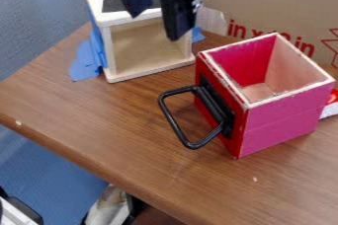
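Note:
My black gripper (156, 8) is at the top centre, over the front of a white open wooden cabinet (117, 63); it is dark and blurred, so whether it is open or shut is unclear. A pink and red open-topped box (284, 115) stands to the right, with a large black loop handle (175, 125) on its left face. Below and right of my gripper, the box's interior is visible and empty.
The wooden table (145, 180) is clear in front. A blue cloth (85, 63) lies by the cabinet. A cardboard panel (284, 7) stands behind; the table's left edge drops to blue flooring.

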